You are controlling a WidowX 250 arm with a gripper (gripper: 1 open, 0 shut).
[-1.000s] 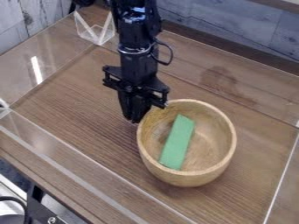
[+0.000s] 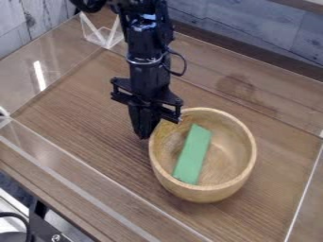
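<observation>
My black gripper (image 2: 145,116) points down over the wooden table, just behind and left of a tan bowl (image 2: 241,156). Its lower end is at or very near the bowl's rim; whether it touches or holds the rim is unclear. A long green block (image 2: 194,153) lies inside the bowl. The state of the fingers is hard to make out against the dark body.
Bare wood (image 2: 76,137) fills the left and front of the table, and there is free room at the back right. Grey panels stand beyond the table's back-left edge, and a black cable shows at the lower-left corner.
</observation>
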